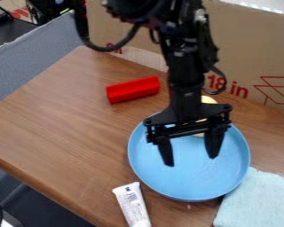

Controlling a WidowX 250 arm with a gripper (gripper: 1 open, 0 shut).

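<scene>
My black gripper (190,152) is open, its two fingers pointing down over the blue plate (186,182). A pale yellow round object (208,101) shows partly behind the gripper toward the back of the plate; most of it is hidden by the arm. Whether the fingertips touch the plate cannot be told.
A red block (131,89) lies behind the plate to the left. A white tube (130,204) lies at the front left, a pale cloth (254,202) at the front right. The left tabletop is otherwise bare; a cardboard wall (251,66) stands behind.
</scene>
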